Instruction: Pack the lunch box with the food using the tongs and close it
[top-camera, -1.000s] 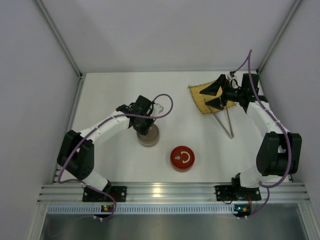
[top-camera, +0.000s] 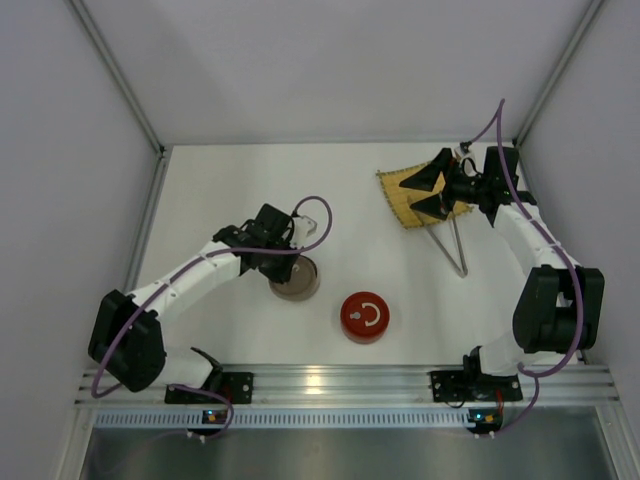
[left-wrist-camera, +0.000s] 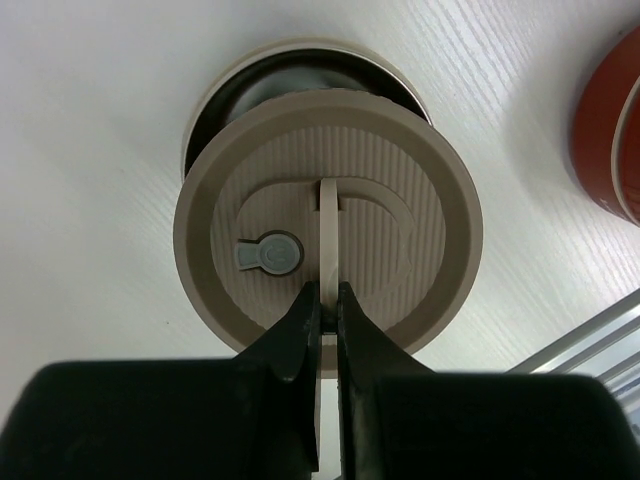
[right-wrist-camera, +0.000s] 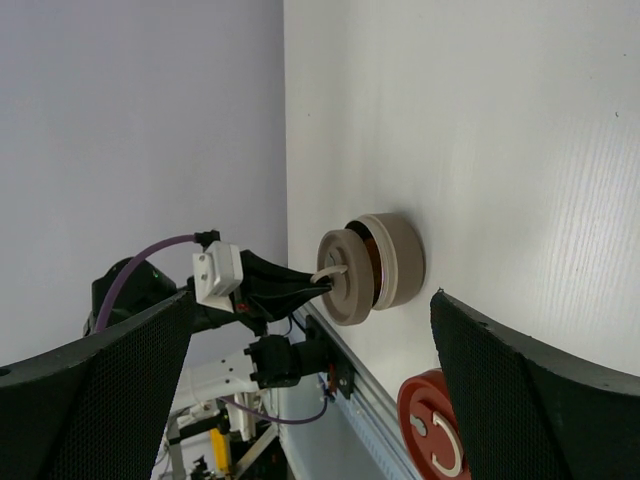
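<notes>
My left gripper is shut on the raised handle (left-wrist-camera: 329, 235) of a taupe round lid (left-wrist-camera: 225, 215). This lid is off its seat, tilted and shifted to one side of the taupe round box (right-wrist-camera: 404, 250). A dark crescent of the box's inside (left-wrist-camera: 300, 75) shows past the lid's edge; what it contains is hidden. A red round box (top-camera: 364, 317) with its lid on sits to the right of the taupe one. Over the yellow woven mat (top-camera: 400, 178) at the back right, my right gripper (top-camera: 408, 196) stands open with nothing between its fingers.
Two thin silvery sticks (top-camera: 459, 250) extend from beneath the right gripper toward the front. White table (top-camera: 340, 200) lies bare between the taupe box and the mat. A metal rail (top-camera: 340, 378) runs along the front edge.
The left gripper has moved leftward and toward the front. The lid has come with it, uncovering part of the box's opening. The right arm has stayed still.
</notes>
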